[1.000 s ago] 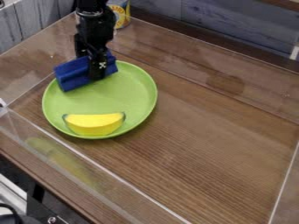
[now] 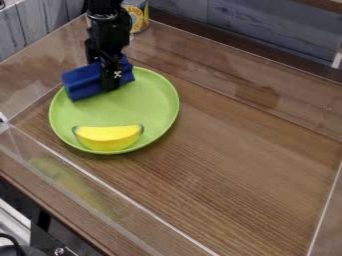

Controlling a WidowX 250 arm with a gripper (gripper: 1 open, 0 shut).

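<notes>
My dark gripper (image 2: 110, 62) reaches down from the top over a blue block (image 2: 83, 82) on the left back part of a green plate (image 2: 140, 112). Its fingers are at the block's top, open by what little shows; their tips are hard to make out. A yellow banana-like piece (image 2: 107, 138) lies at the front of the plate.
A can with a yellow label (image 2: 132, 16) stands at the back, behind the gripper. The wooden table (image 2: 234, 170) is clear on the right. Dark cables show at the lower left corner.
</notes>
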